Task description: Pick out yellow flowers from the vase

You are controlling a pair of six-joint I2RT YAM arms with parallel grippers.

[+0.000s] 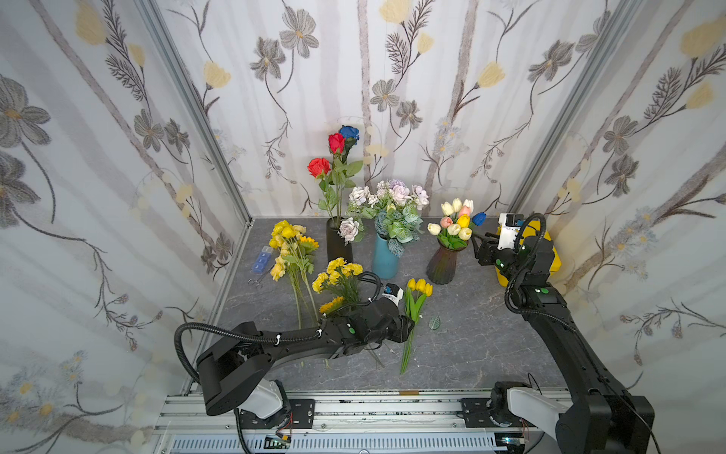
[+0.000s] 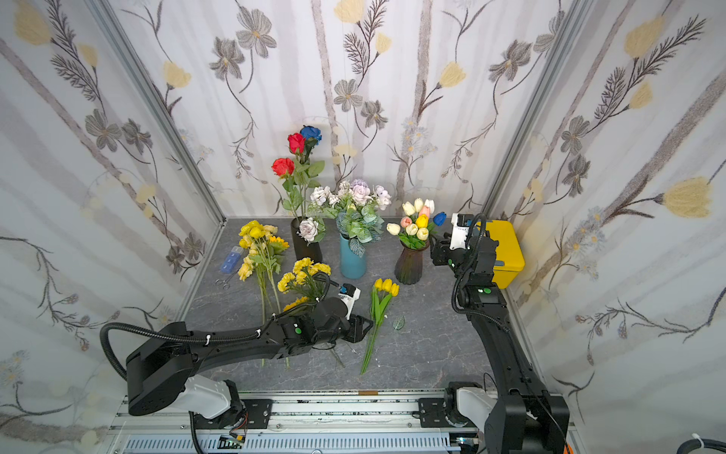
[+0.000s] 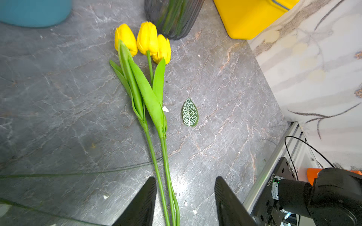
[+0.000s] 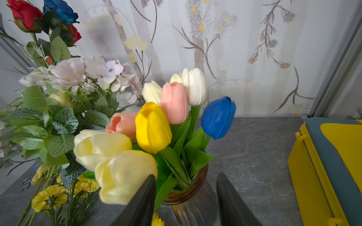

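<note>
A single yellow tulip (image 4: pixel 152 128) stands among white, pink and blue tulips in the dark ribbed vase (image 1: pixel 443 266). My right gripper is open in front of that vase, its fingers (image 4: pixel 143 201) apart with no stem clearly between them. Three yellow tulips (image 3: pixel 147 37) lie on the table, their green stems (image 3: pixel 162 169) running toward my left gripper. That gripper is open above the table; the stems pass through the space between its fingers in the left wrist view, not gripped.
Yellow flower bunches (image 1: pixel 291 246) lie at the left beside the blue vase (image 1: pixel 385 261) and the dark rose vase (image 1: pixel 338 240). A yellow box (image 4: pixel 316 165) stands right of the tulip vase. A loose leaf (image 3: pixel 189 113) lies on otherwise clear table at front right.
</note>
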